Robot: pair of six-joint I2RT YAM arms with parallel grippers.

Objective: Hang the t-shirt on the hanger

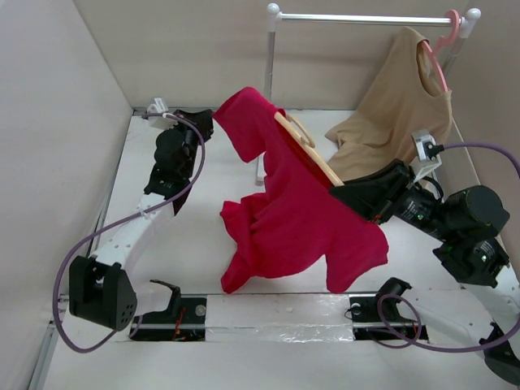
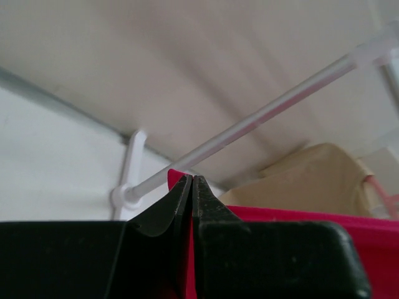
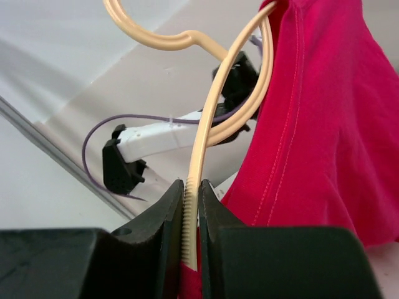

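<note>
A red t shirt (image 1: 292, 227) hangs lifted, a wooden hanger (image 1: 302, 140) inside its neck, partly out in view. My right gripper (image 1: 349, 195) is shut on the hanger's end, with red cloth at it; in the right wrist view the wooden bar (image 3: 201, 143) runs up from between the fingers into the shirt (image 3: 312, 124). My left gripper (image 1: 203, 122) is at the shirt's upper left corner. In the left wrist view it (image 2: 193, 180) is shut, with red cloth directly behind the fingertips; any held fabric is too thin to tell.
A white rail (image 1: 366, 18) stands at the back. A tan garment (image 1: 382, 122) on a pink hanger (image 1: 439, 69) hangs at its right end. The white floor (image 1: 138, 203) shows around the shirt.
</note>
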